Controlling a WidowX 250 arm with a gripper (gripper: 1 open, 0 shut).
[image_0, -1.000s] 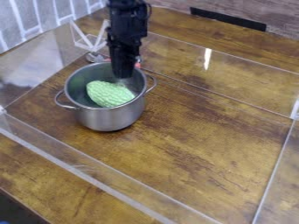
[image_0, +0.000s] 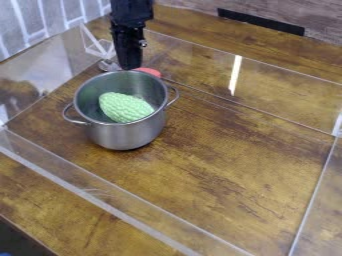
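A steel pot (image_0: 127, 130) with two side handles stands on the wooden table, left of centre. A pale green textured object (image_0: 124, 107) lies inside it. My black gripper (image_0: 131, 62) is raised above and behind the pot's back rim, clear of the green object. It looks shut, with nothing visible between its fingers, though it is small and dark in this view.
A small red item (image_0: 151, 73) and a metallic item (image_0: 107, 64) sit behind the pot, partly hidden. Clear low panels edge the work area. The wooden table (image_0: 241, 160) is bare to the right and in front.
My gripper has risen up and back, out from over the pot, leaving the green object inside. The pot looks unmoved.
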